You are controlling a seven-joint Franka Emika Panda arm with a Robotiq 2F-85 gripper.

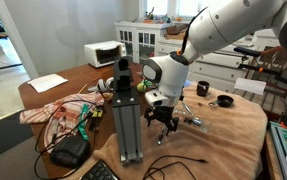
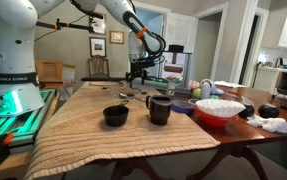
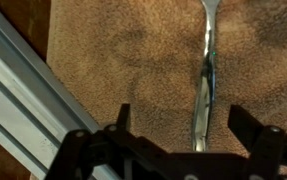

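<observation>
My gripper is open, its two dark fingers spread apart near the lower edge of the wrist view. A shiny metal utensil (image 3: 205,85) lies on the tan cloth, its long slim part running down into the space between the fingers as seen from above. Its far end is cut off at the top of that view, so I cannot tell its kind. In exterior view 1 the gripper (image 1: 162,121) points down low over the cloth, close to the grey metal column. Contact with the utensil cannot be made out.
The grey column (image 1: 128,125) stands just left of the gripper. Black cables (image 1: 173,160) lie in front. A black mug (image 2: 160,109), a dark cup (image 2: 116,115) and a red-and-white bowl (image 2: 218,114) stand on the table. The cloth's front right area (image 1: 228,150) is clear.
</observation>
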